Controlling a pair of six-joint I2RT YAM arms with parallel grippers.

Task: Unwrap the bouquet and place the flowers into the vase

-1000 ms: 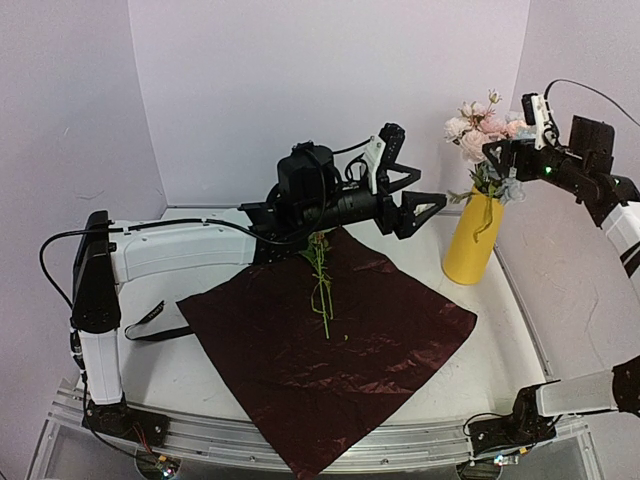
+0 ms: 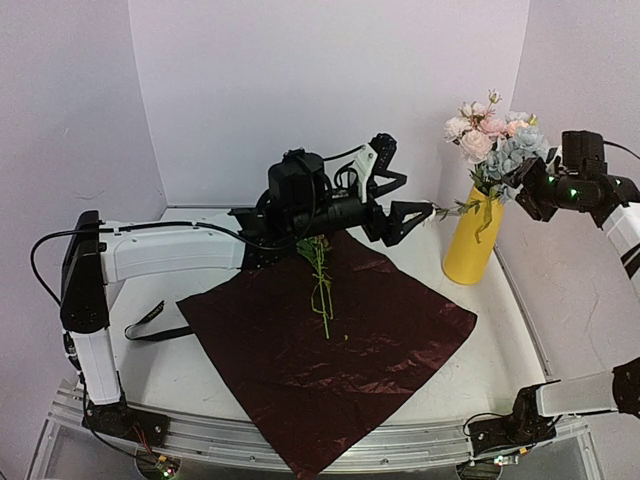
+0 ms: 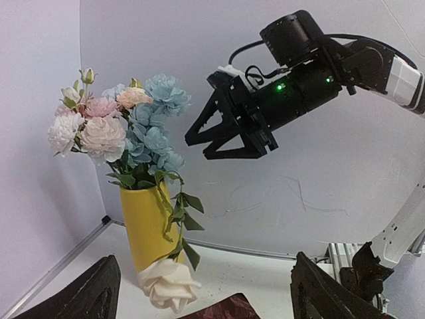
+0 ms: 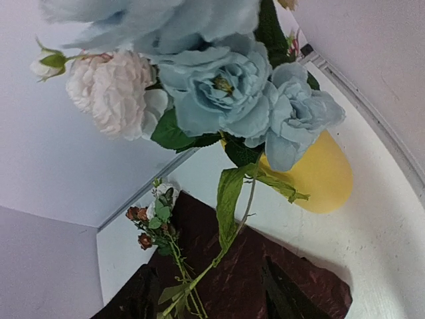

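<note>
The yellow vase [image 2: 470, 240] stands upright at the right, holding pink, white and blue flowers [image 3: 119, 126]. One white flower [image 3: 169, 286] droops outside the vase on a leafy stem over its rim. My left gripper [image 2: 418, 196] is open left of the vase, close to this drooping bloom. To the vase's right, beside the blue blooms [image 4: 219, 86], my right gripper is open with nothing visible in it. More flowers, with rust-red and white heads [image 4: 156, 216], lie on the dark cloth; the left arm hides their heads from above.
The dark red cloth [image 2: 340, 370] covers the table's middle and hangs over the front edge. A black strap [image 2: 160, 330] lies at the left. Walls close in the back and sides. The cloth's front part is clear.
My right gripper has moved from in front of the blooms down and to the right, turning as it went. My left gripper has shifted slightly left. The white flower now droops lower beside the vase.
</note>
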